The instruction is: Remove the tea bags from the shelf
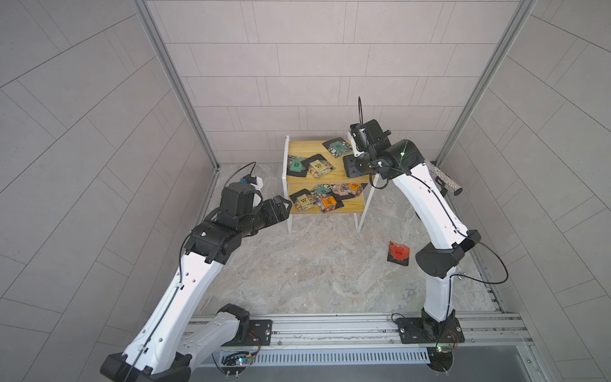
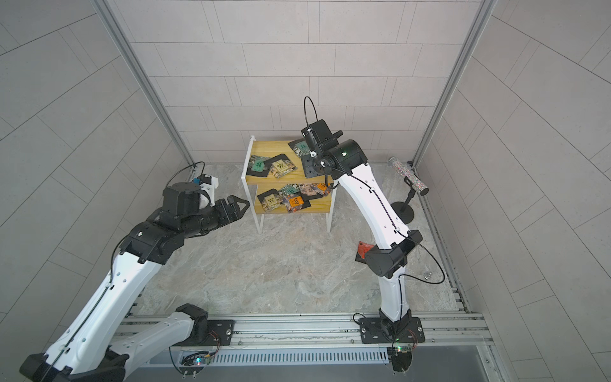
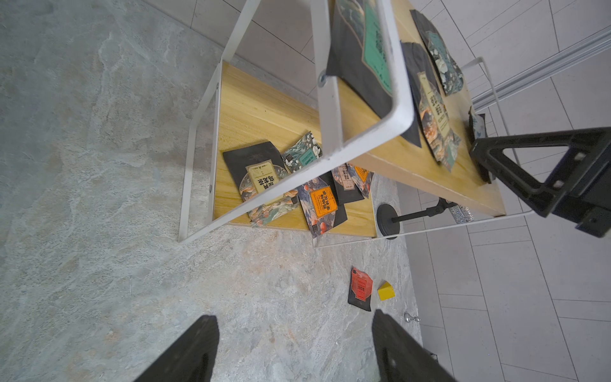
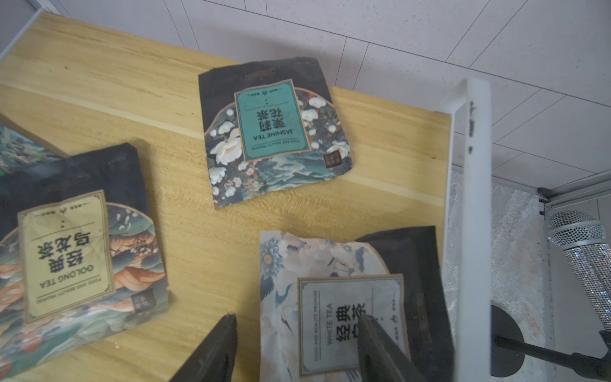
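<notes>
My right gripper is over the upper shelf's right end, its fingers apart. The white tea bag (image 4: pixel 331 299) lies on the board below, partly covered by one fingertip; I cannot tell whether they touch. Behind it lies a jasmine tea bag (image 4: pixel 277 130), and to the left an oolong tea bag (image 4: pixel 76 248). In the left wrist view, a green-labelled bag (image 3: pixel 366 51) is at the shelf's near end, and several bags (image 3: pixel 261 184) overlap on the lower shelf (image 3: pixel 254 95). My left gripper stands open and empty, left of the rack.
A red tea bag (image 1: pixel 398 252) lies on the floor, right of the rack. Close by is a yellow block (image 3: pixel 385 291). White frame posts (image 4: pixel 476 222) bound the shelf. A microphone on a stand (image 2: pixel 407 177) stands behind right. The floor in front is clear.
</notes>
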